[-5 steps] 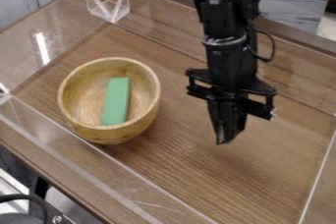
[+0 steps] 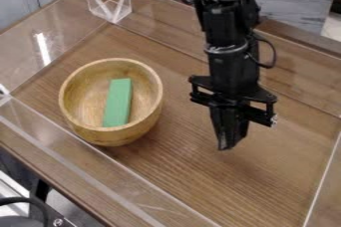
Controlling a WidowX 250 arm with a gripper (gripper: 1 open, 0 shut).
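My black gripper [image 2: 226,131] points down over the bare wooden table [image 2: 186,186], right of centre, shut with nothing visible between its fingers. To its left sits a round wooden bowl [image 2: 88,114] with a green rectangular block [image 2: 118,103] lying inside it.
A clear plastic object [image 2: 110,2] stands at the back left of the table. The table is clear in front of the gripper, to its right and behind it. Cables run at the lower left edge, and a marbled grey surface lies beyond the back right.
The gripper has shifted very slightly; the bowl and the green block look unchanged.
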